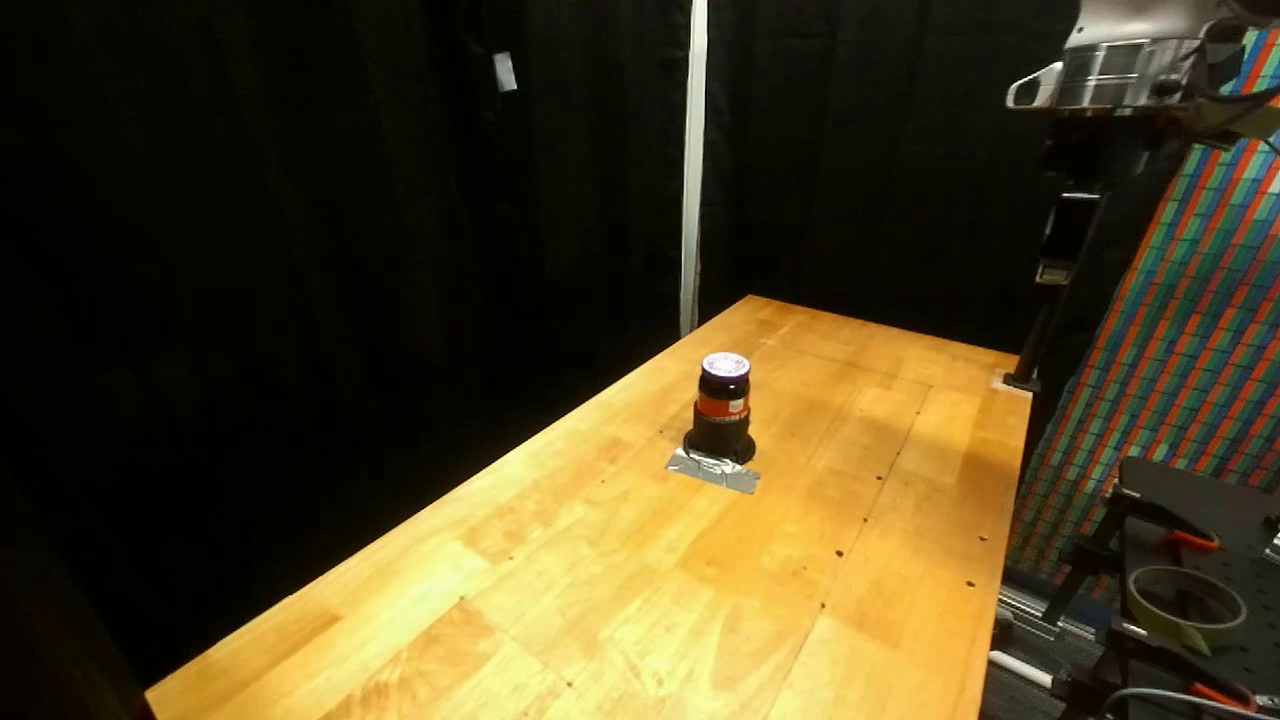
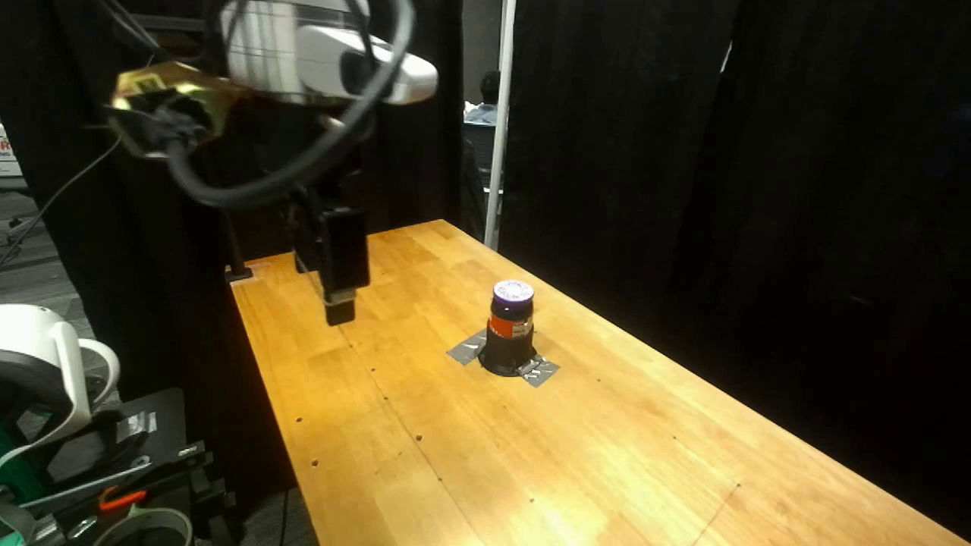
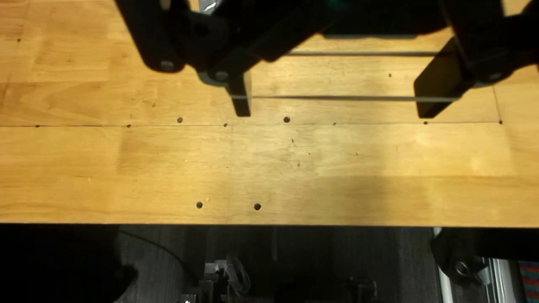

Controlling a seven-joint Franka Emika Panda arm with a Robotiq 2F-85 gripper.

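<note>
A dark jar (image 1: 723,390) with a pale, purple-edged lid and an orange label stands upright in a black base (image 1: 720,438) on the wooden table. In exterior view 2 the jar (image 2: 512,314) is right of the arm and clear of it. My gripper is open in the wrist view, its two fingers wide apart with only bare tabletop seen between them. It hangs above the table, off to the side of the jar. The jar itself does not show in the wrist view.
Silver tape (image 1: 714,470) lies at the foot of the base. Around it the tabletop (image 2: 582,437) is free. Beyond the table's edge a black side stand holds a tape roll (image 1: 1185,604) and tools. Black curtains hang along the table's far side.
</note>
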